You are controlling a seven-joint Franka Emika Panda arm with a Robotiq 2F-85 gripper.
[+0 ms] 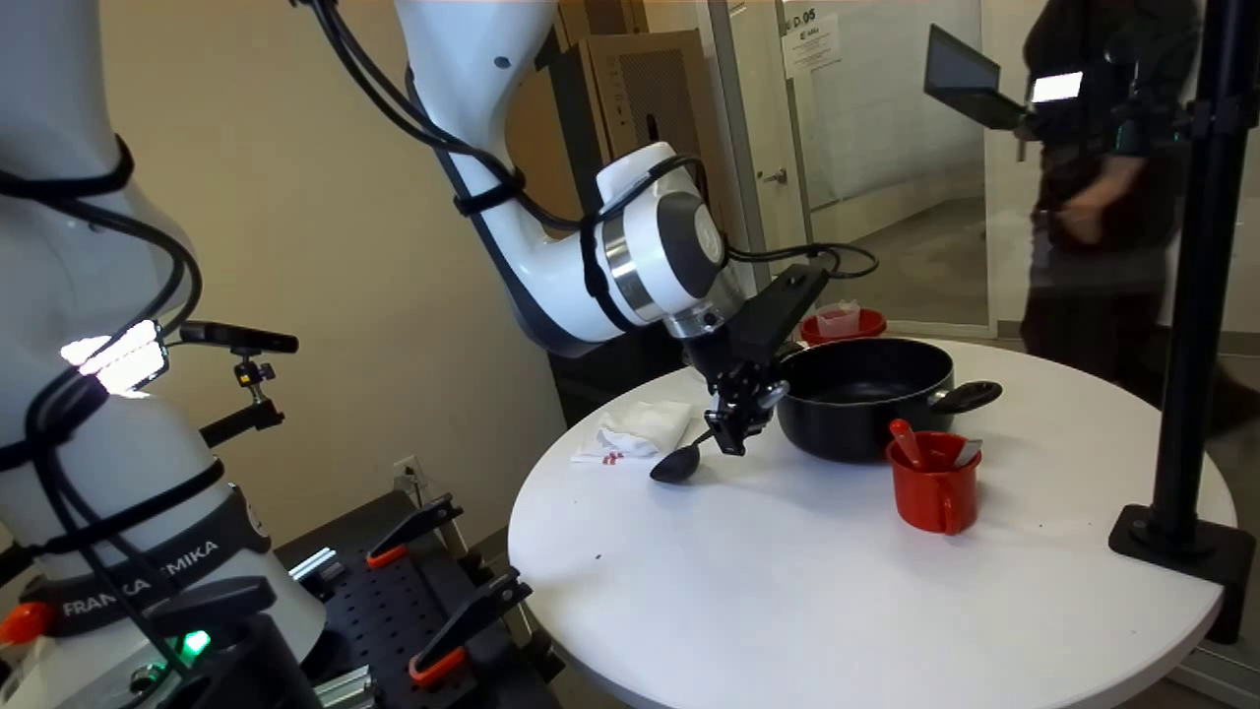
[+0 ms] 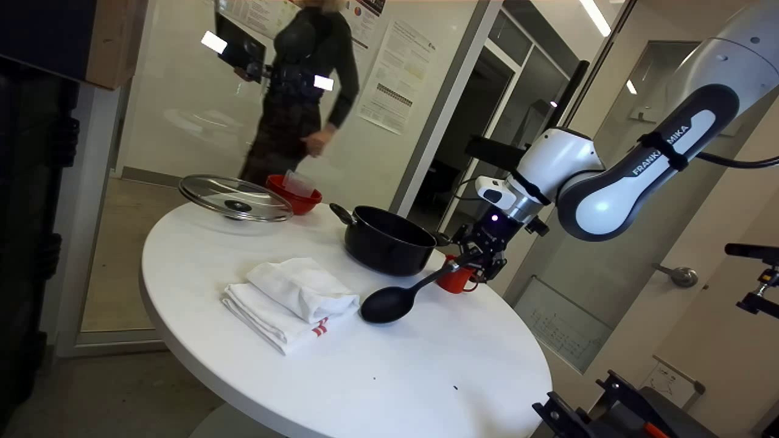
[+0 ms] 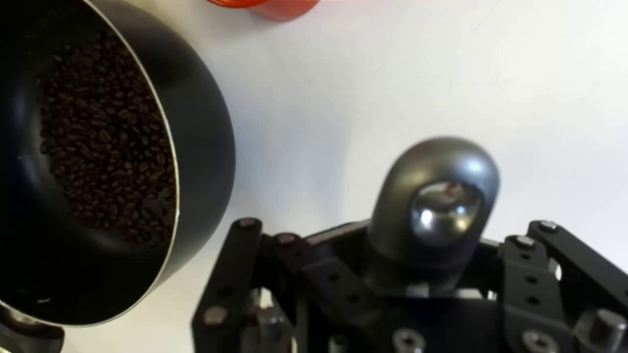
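My gripper (image 1: 740, 416) is shut on the handle of a black spoon (image 2: 389, 303), beside the black pot. The spoon hangs tilted, its bowl (image 1: 675, 465) low near the folded white towel; whether the bowl touches the table I cannot tell. In the wrist view the grey handle end (image 3: 432, 206) with its hanging hole sticks up between the fingers, and the bowl is out of sight. Dark coffee beans (image 3: 109, 141) cover part of the floor of the pot (image 3: 203, 135). A red mug (image 1: 936, 490) with utensils in it stands front right of the pot.
The towel (image 2: 296, 299) lies left of the spoon. Behind it are a glass lid (image 2: 234, 197) and a red bowl (image 2: 297, 198). A black post (image 1: 1187, 295) rises at the table's right edge. The front of the table (image 1: 756, 591) is clear. A person (image 2: 303, 95) stands beyond.
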